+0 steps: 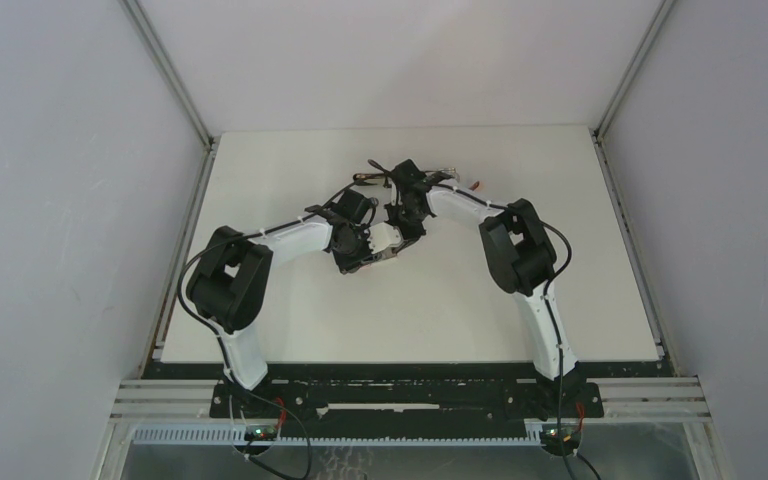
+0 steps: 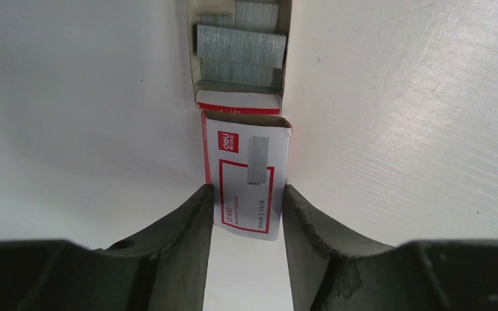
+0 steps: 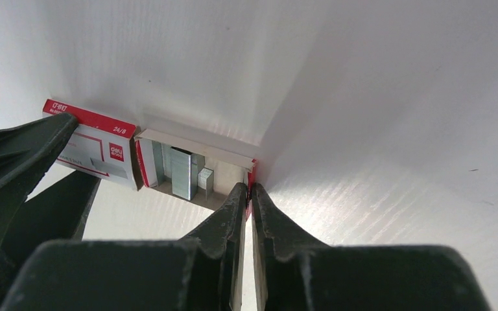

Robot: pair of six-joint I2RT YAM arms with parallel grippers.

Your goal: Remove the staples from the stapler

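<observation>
My left gripper is shut on the sides of a white and red staple box sleeve (image 2: 243, 175). The open end of the sleeve faces a cardboard tray (image 2: 194, 58), which appears drawn clear and lies end to end with it, almost touching. Inside the tray are strips of silvery staples (image 2: 240, 46), one lying across others. The tray's far end is pinched by my right gripper, shut on its thin red-edged wall. Both arms partly cover the box in the top view. The stapler cannot be made out clearly.
Behind the arms, at the back of the white table (image 1: 290, 330), lies a dark and brownish object (image 1: 367, 178). A small red item (image 1: 475, 185) is near it, to the right. The table's front half and both sides are clear.
</observation>
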